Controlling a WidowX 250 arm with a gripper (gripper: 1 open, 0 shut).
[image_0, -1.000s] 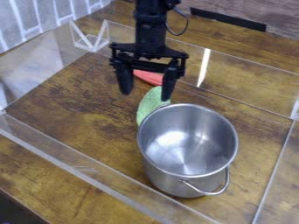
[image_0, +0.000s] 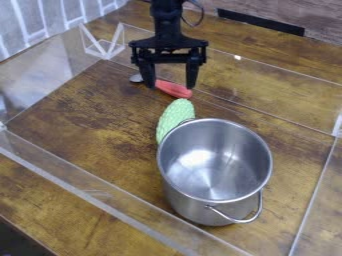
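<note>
The black gripper (image_0: 168, 70) hangs near the top centre over a red object (image_0: 173, 90) with a grey part at its left end, lying on the wooden table. Its two fingers stand apart on either side; whether anything is between them is hard to tell. A light green textured object (image_0: 175, 115) lies in front, and a large steel pot (image_0: 214, 165) with a wire handle stands at the lower right.
Clear walls (image_0: 67, 170) border the work area on the sides. The left half of the wooden table (image_0: 74, 120) is free, as is the strip right of the green object.
The gripper has moved back, away from the pot and green object, toward the red object. The objects on the table look unmoved.
</note>
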